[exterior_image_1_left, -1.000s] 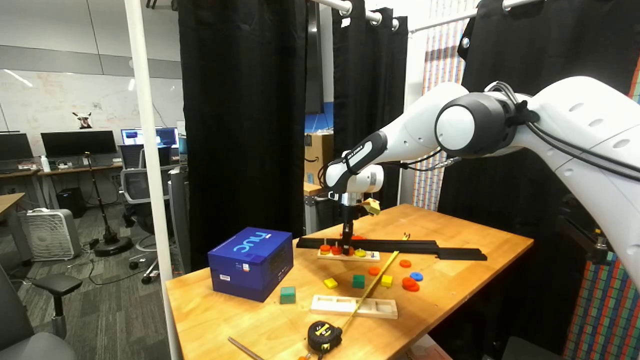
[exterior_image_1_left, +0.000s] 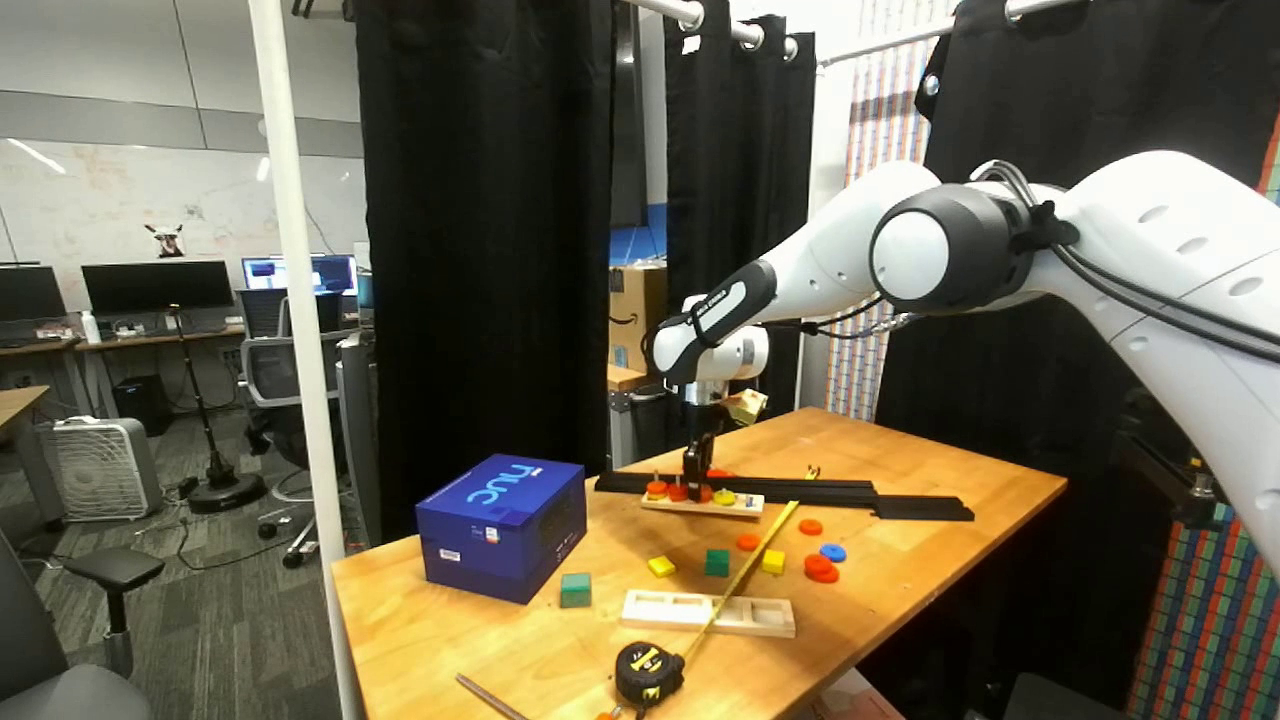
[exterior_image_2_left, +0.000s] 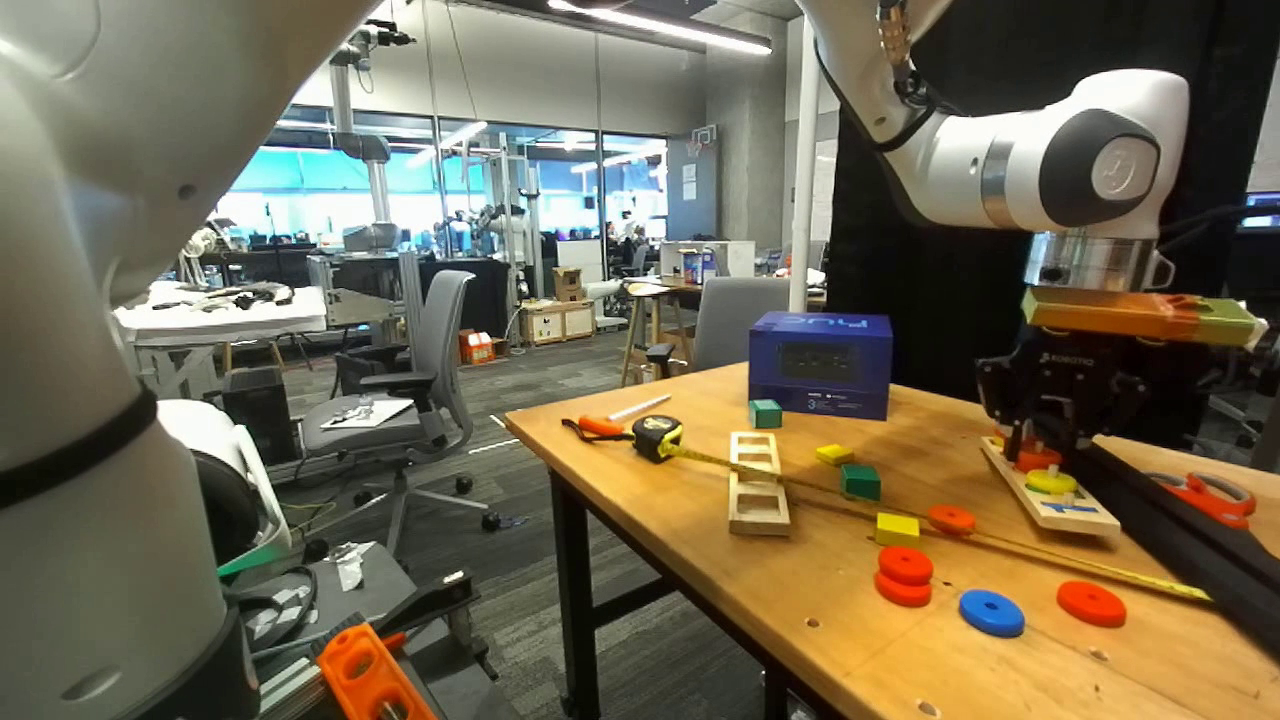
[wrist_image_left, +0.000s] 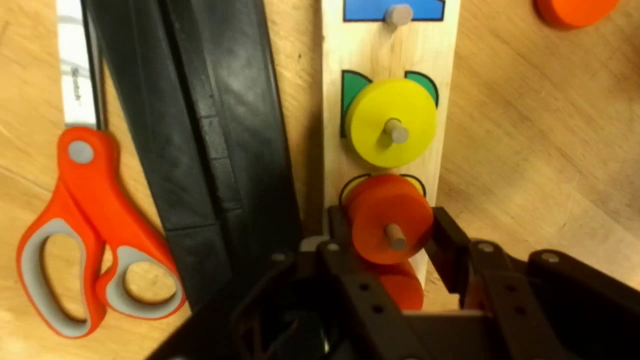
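Note:
My gripper is shut on a red disc (wrist_image_left: 384, 207), one finger on either side of it, with a wooden peg rising through the disc's middle. The disc sits over a pegged wooden board (wrist_image_left: 393, 51). Beside it on the same board, a yellow disc (wrist_image_left: 414, 114) rests around another peg, and the end peg over the blue print is bare. Another red disc (wrist_image_left: 402, 292) is partly hidden beneath the gripper. In exterior view 2 the board (exterior_image_2_left: 1068, 514) lies close to the black strip; whether it touches the table is hard to tell.
Scissors (wrist_image_left: 90, 180) and a long black strip (wrist_image_left: 210, 150) lie beside the board. Loose discs, including a blue one (exterior_image_2_left: 992, 612), yellow and green blocks, a tape measure (exterior_image_2_left: 656, 437), a wooden frame (exterior_image_2_left: 758, 526) and a blue box (exterior_image_2_left: 819, 408) occupy the table.
The board and its discs have shifted slightly up and to the right in exterior view 1, together with the gripper. The loose pieces on the table look unmoved.

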